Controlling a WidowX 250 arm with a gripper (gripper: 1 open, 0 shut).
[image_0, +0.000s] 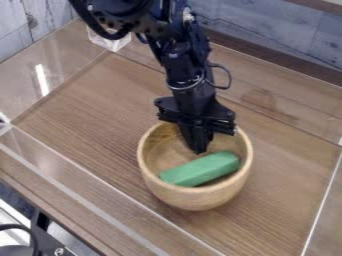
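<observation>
A beige round bowl (167, 191) sits on the wooden table, a green oblong block (201, 171) lying inside it. The black arm reaches down from the top to the bowl's back rim, where my gripper (195, 139) hangs low over the bowl's rear interior. Its fingertips are dark and partly hidden, so whether they are open or shut, or hold the rim, I cannot tell.
Wooden tabletop (80, 120) is clear to the left and right of the bowl. Pale walls border the back, and a small translucent object (110, 35) is at the back left. A black cable shows at the front left corner.
</observation>
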